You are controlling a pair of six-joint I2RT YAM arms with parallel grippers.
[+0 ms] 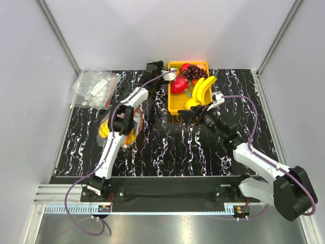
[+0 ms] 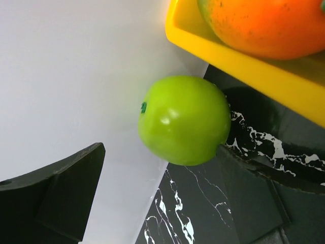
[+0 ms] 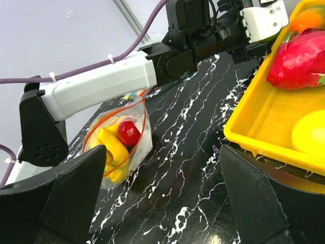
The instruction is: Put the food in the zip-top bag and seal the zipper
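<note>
My left gripper is open over a green fruit (image 2: 180, 117) lying on the mat against the back wall, outside the yellow bin (image 1: 173, 107); an orange fruit (image 2: 259, 25) is inside that bin. The bin also holds a red dragon fruit (image 1: 179, 85), bananas (image 1: 205, 87), grapes (image 1: 194, 72) and a yellow fruit (image 3: 312, 132). An upright zip bag (image 3: 144, 142) holds yellow and red food, partly hidden by the left arm in the top view. My right gripper (image 1: 187, 114) stands open by the bin's near side.
Flat clear bags (image 1: 96, 89) lie at the back left. The dark marbled mat (image 1: 172, 152) is bare across the front middle and right, bounded by pale side and back walls.
</note>
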